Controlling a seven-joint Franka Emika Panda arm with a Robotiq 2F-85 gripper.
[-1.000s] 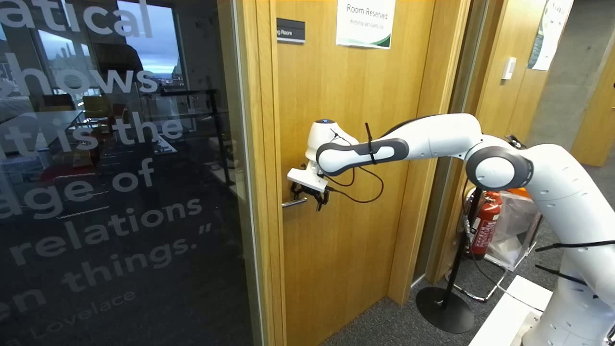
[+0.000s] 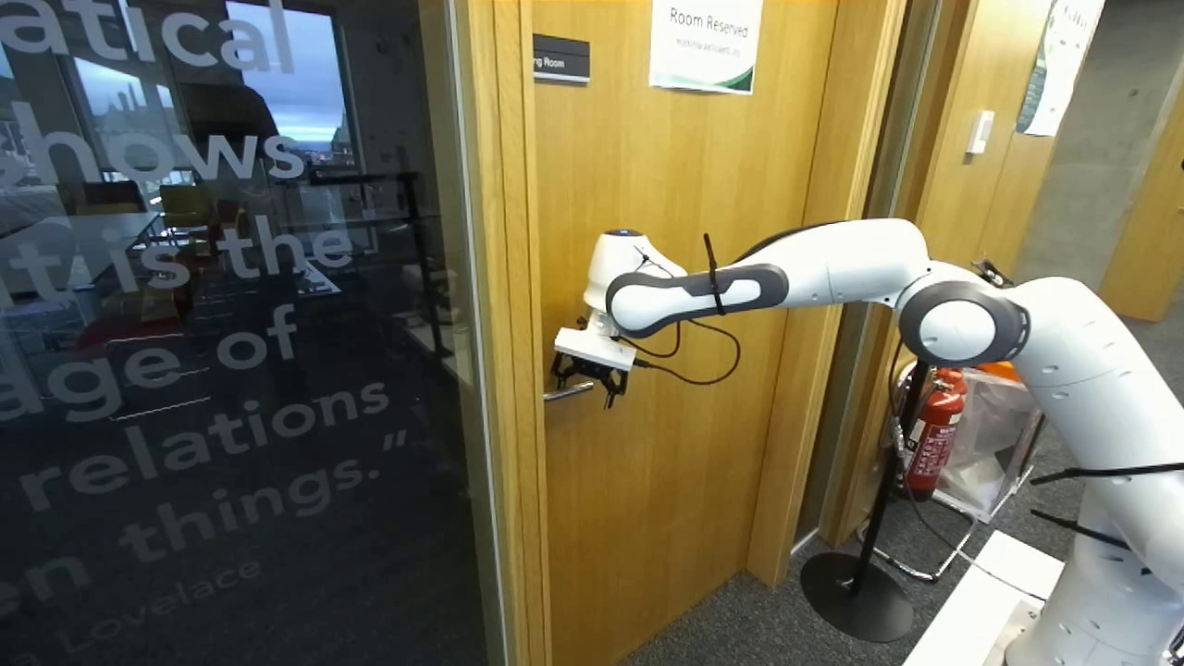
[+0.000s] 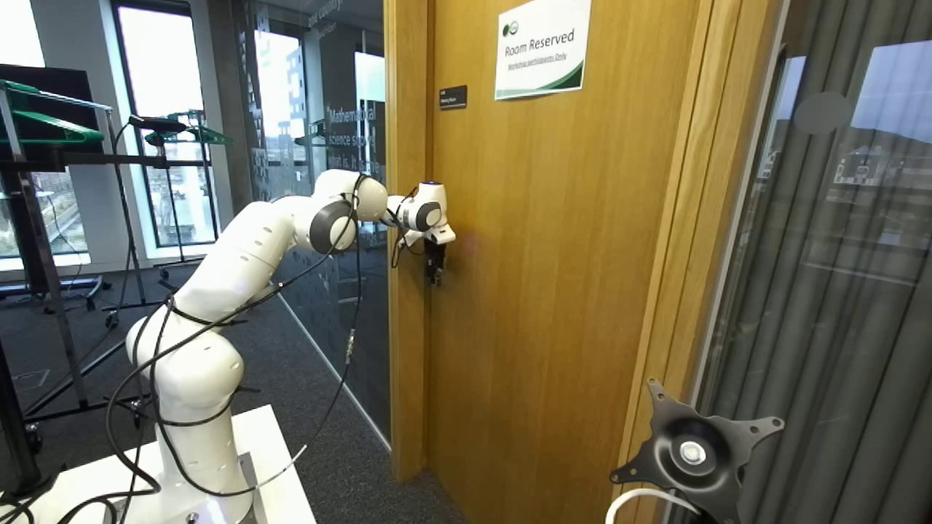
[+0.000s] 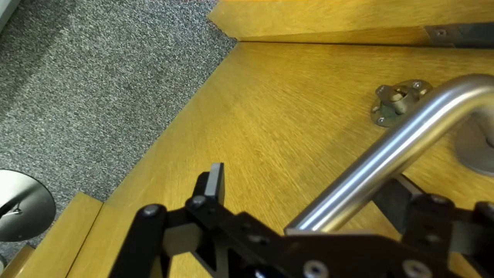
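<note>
The wooden door (image 2: pixel 666 477) stands closed in its frame. Its silver lever handle (image 4: pixel 370 162) cuts diagonally through the wrist view, and a short piece of the handle (image 2: pixel 569 390) shows beneath my hand in exterior view 1. My gripper is open and points down at the handle, its two fingers wide apart. The bar's free end reaches into the space between them, close to the gripper body. The bar partly covers the right finger (image 4: pixel 393 201); whether they touch I cannot tell. In exterior view 2, the gripper (image 3: pixel 434 272) is beside the door's left edge.
A lock fitting (image 4: pixel 400 102) sits on the door near the handle. Left of the door is a dark glass wall (image 2: pixel 244 444). To the right stand a round-based post (image 2: pixel 857 598) and a fire extinguisher (image 2: pixel 935 433). Carpet (image 4: pixel 92 92) before the door is clear.
My hand has shifted very slightly left and down at the handle. The door shows no movement.
</note>
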